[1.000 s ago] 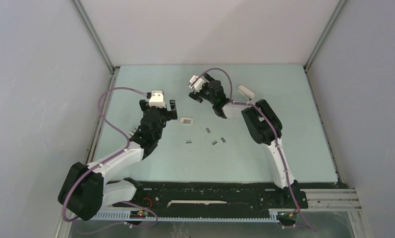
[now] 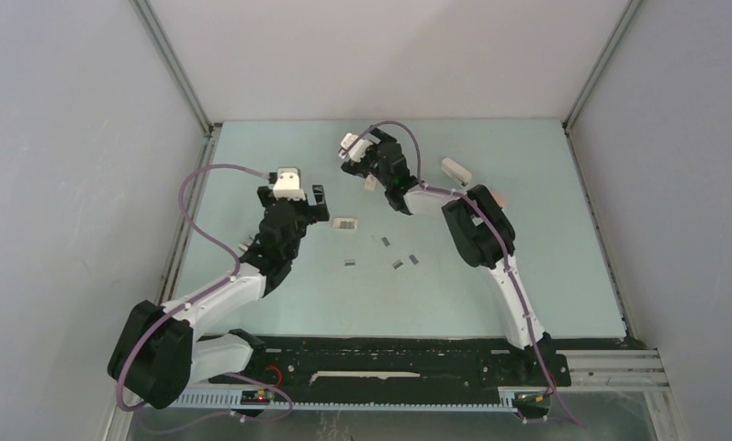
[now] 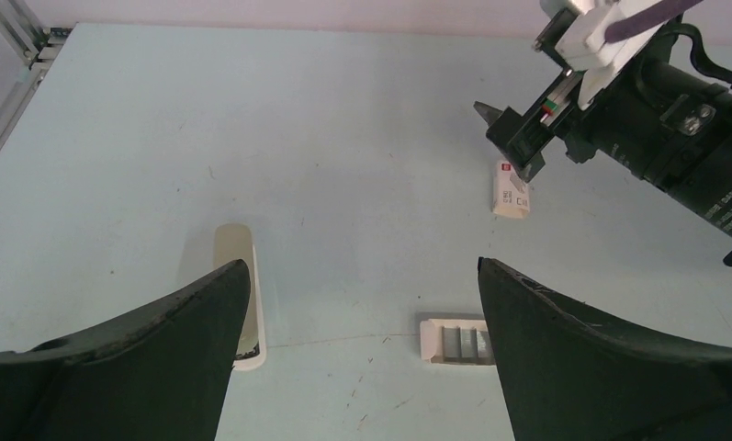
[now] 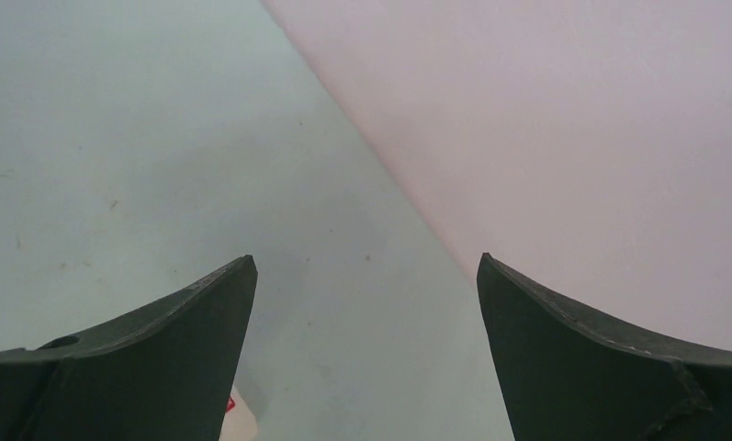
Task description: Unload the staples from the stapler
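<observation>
My left gripper (image 2: 291,197) stands open left of centre, pointing at the back; in its wrist view a pale elongated object (image 3: 255,312), possibly the stapler, lies between the fingers, further off on the table. A small tray (image 2: 345,223) with compartments lies to its right. My right gripper (image 2: 362,147) is open at the back centre, angled above a small white box (image 3: 511,197) with red marking. Several small dark strips (image 2: 398,264), perhaps staples, lie on the front middle of the table.
A white oblong object (image 2: 456,171) and a pinkish item (image 2: 497,197) lie behind the right arm. The front middle and right of the table (image 2: 564,276) are mostly clear; walls border the back and sides.
My right gripper has moved slightly back and to the left, uncovering more of the small white box. The left arm has barely moved.
</observation>
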